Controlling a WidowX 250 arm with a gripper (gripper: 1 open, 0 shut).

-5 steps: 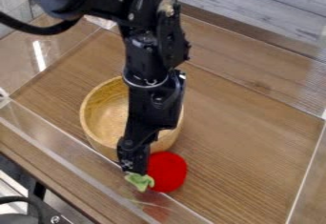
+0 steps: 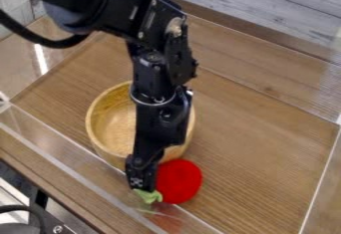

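Observation:
My black gripper reaches down in front of a tan bowl, its tip low at the bowl's near rim. Just beside the fingertips lies a small green piece, next to a red round object on the wooden table. The gripper is open; whether it touches the green piece is hard to tell.
The wooden table is clear to the right and behind the bowl. A clear transparent edge runs along the near left side, with dark hardware and cables at the bottom left. A pale wooden board lines the back.
The upper arm has shifted slightly, while the gripper's tip stays low by the green piece and red object, which look unmoved.

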